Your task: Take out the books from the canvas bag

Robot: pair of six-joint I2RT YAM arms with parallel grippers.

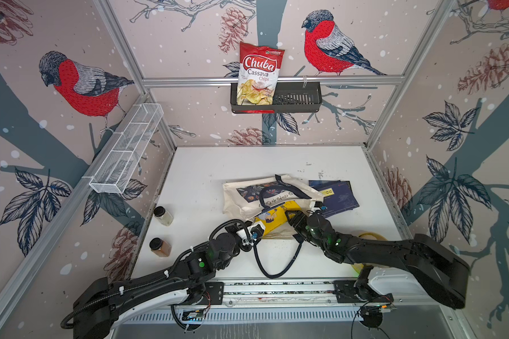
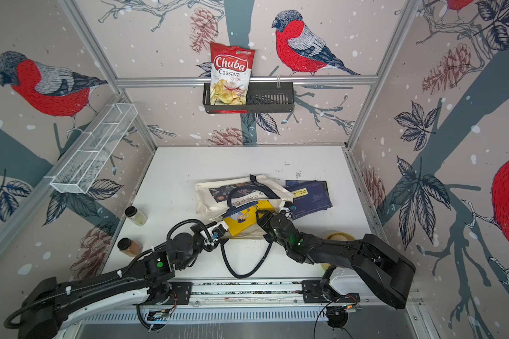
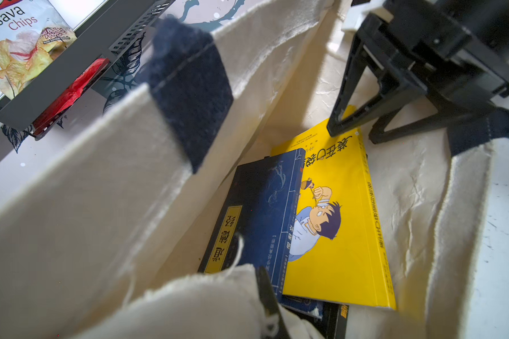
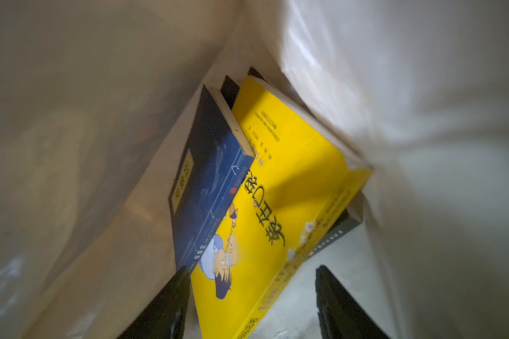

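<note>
The cream canvas bag (image 1: pixel 232 199) lies mouth-up on the table, dark blue handles spread around it. Inside, a yellow book (image 3: pixel 345 226) leans beside a dark blue book (image 3: pixel 254 209); dark edges of other books (image 4: pixel 339 228) show underneath. At the bag's near left side, my left gripper (image 1: pixel 258 228) is shut on the canvas edge, bunched around a dark finger (image 3: pixel 268 299) in the left wrist view. My right gripper reaches into the mouth with its fingers apart above the yellow book, nothing held. Dark blue books (image 1: pixel 338 196) lie outside, right of the bag.
Two small jars (image 1: pixel 163 215) stand at the table's left edge. A yellow round item (image 1: pixel 372 236) sits partly hidden behind the right arm. A chips bag (image 1: pixel 259 76) fills part of the rear shelf (image 1: pixel 299 101). Table behind the bag is clear.
</note>
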